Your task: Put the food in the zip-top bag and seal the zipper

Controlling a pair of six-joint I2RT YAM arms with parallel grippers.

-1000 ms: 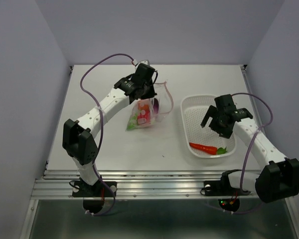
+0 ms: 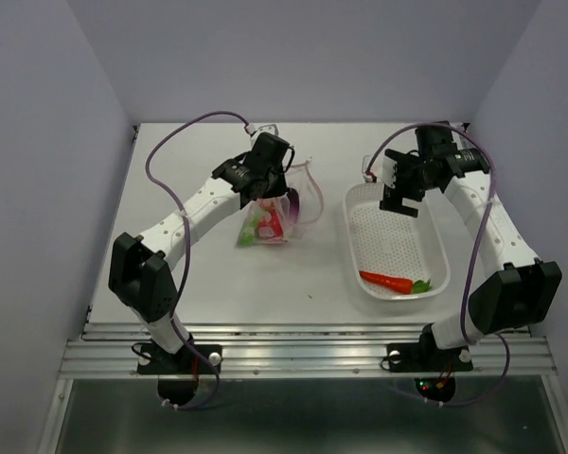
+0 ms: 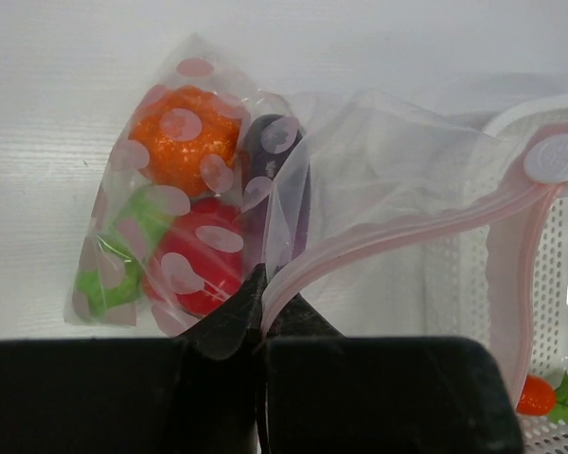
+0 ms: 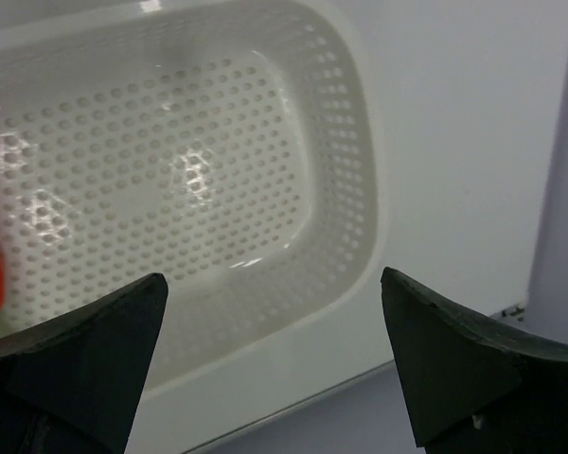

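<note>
My left gripper is shut on the pink zipper edge of the clear zip bag (image 3: pixel 379 180), whose mouth gapes to the right. Inside lie an orange item (image 3: pixel 185 142), a red one (image 3: pixel 199 274), a green one (image 3: pixel 109 293) and a dark purple one (image 3: pixel 270 151). A carrot (image 2: pixel 383 281) with a green top lies along the near side of the white basket (image 2: pixel 350 241). My right gripper (image 2: pixel 398 189) hangs open over the basket's far part; in the right wrist view nothing is between its fingers.
The table (image 2: pixel 161 161) is clear on the left and in front of the bag. Grey walls border the back and both sides, and a metal rail runs along the front edge.
The right arm has moved toward the back, over the basket's far part. The left gripper and bag shifted slightly left and nearer.
</note>
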